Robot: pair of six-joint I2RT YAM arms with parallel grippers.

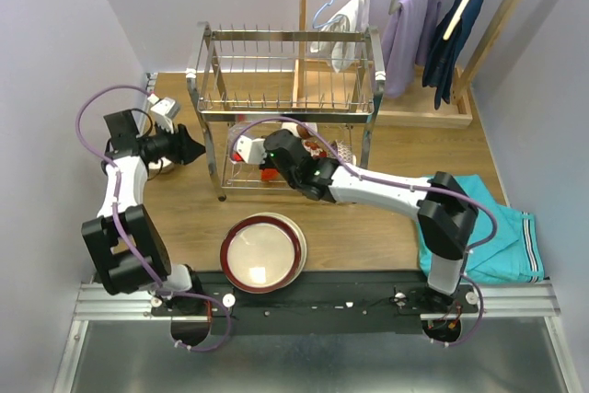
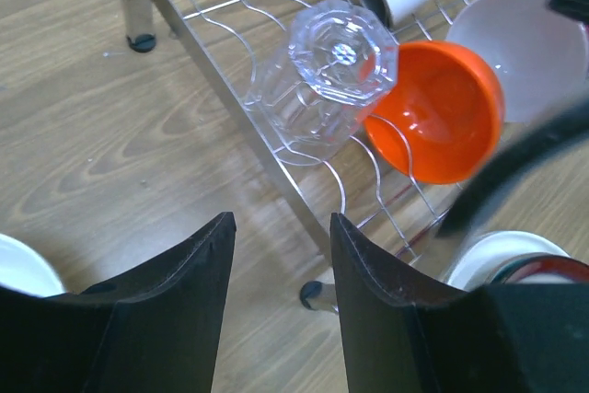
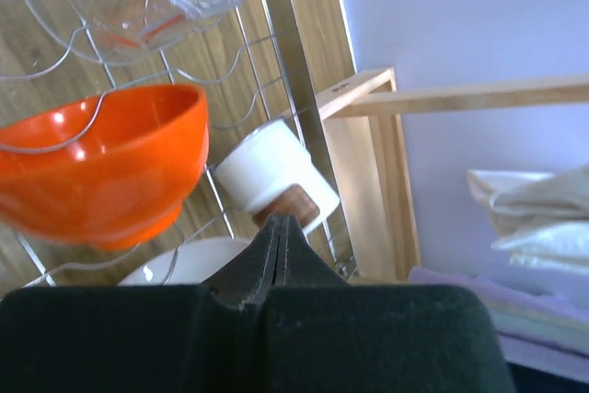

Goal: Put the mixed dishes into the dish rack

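Observation:
The metal dish rack [image 1: 290, 34] holds, on its lower level, a clear glass [image 2: 327, 89], an orange bowl [image 2: 433, 117], a white-and-brown mug [image 3: 267, 172] and a white bowl [image 2: 515, 52]. My right gripper is shut at the rack's lower front, above the orange bowl and mug area, nothing visible between its fingertips. My left gripper stands part open and empty beside the rack's left side. A white bowl [image 2: 23, 269] lies on the table near it. Stacked plates [image 1: 260, 255] lie in front of the rack.
A blue cloth [image 1: 492, 236] lies at the right. A wooden clothes stand [image 1: 423, 117] with hanging garments is behind the rack. The table between the rack and left wall is narrow; walls close both sides.

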